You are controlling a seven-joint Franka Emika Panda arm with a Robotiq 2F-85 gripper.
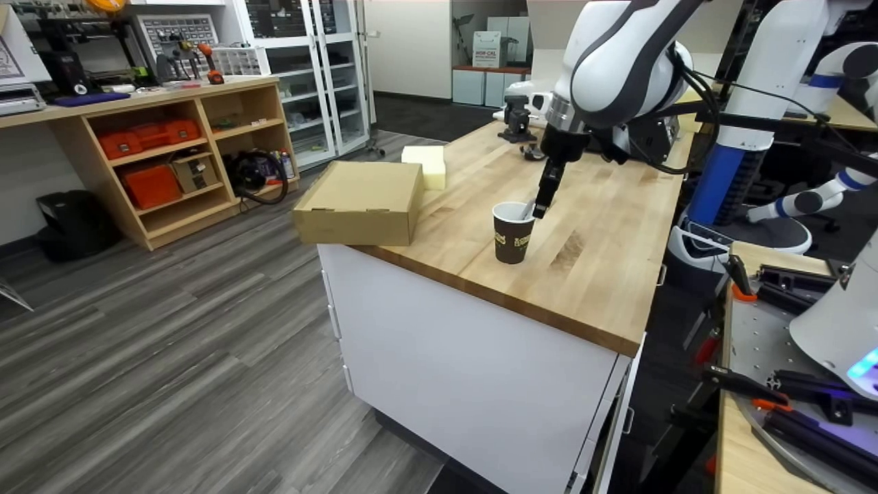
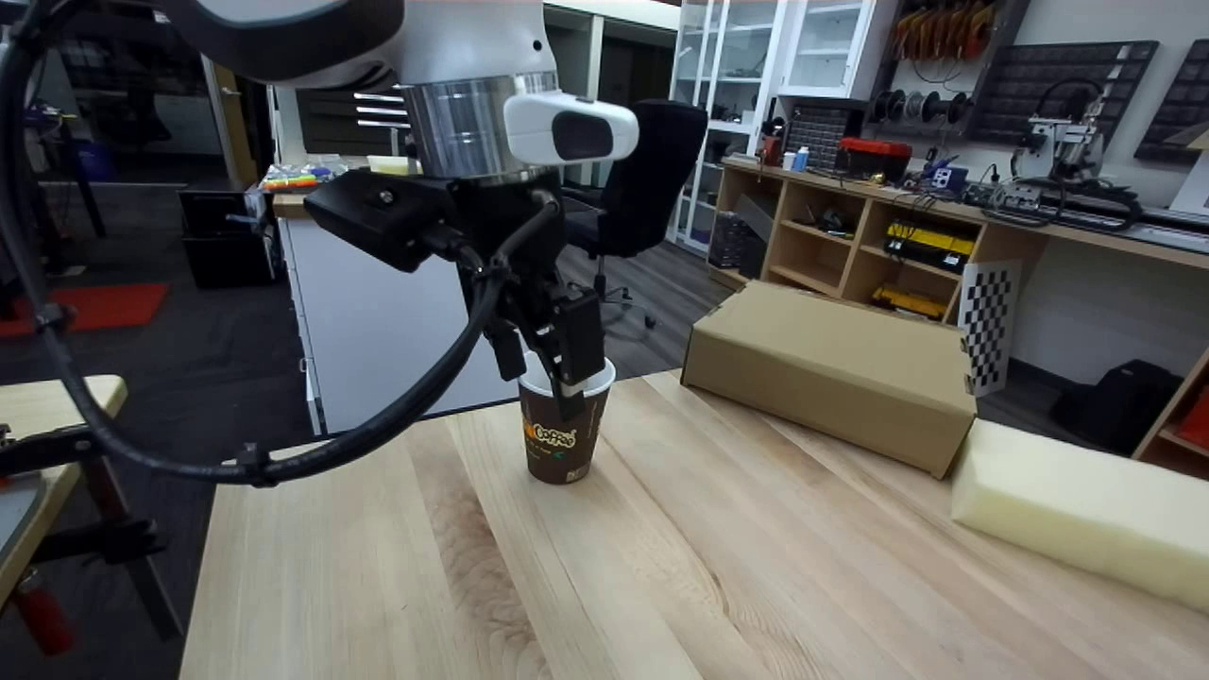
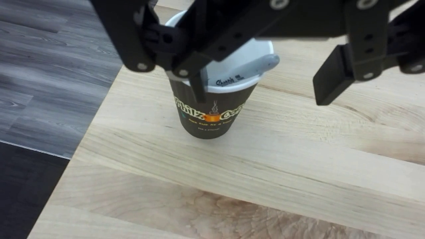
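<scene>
A dark brown paper coffee cup [image 3: 207, 123] with a white rim stands upright on the wooden tabletop. Inside it leans a grey Sharpie marker [image 3: 251, 69], one end poking out over the rim; its lower part is hidden by the cup wall. My gripper is open at the cup's rim, its fingers well apart. In the wrist view, one finger pad [image 3: 197, 85] overlaps the cup's near side and the other pad [image 3: 332, 75] is clear of it to the right. The marker's exposed end shows between them, with a gap to the right pad.
A closed cardboard box [image 2: 827, 363] sits on the table near the cup, with a pale yellow foam block [image 2: 1088, 510] beside it. The table edge [image 1: 485, 292] is close to the cup. Bare wood lies to the cup's other side.
</scene>
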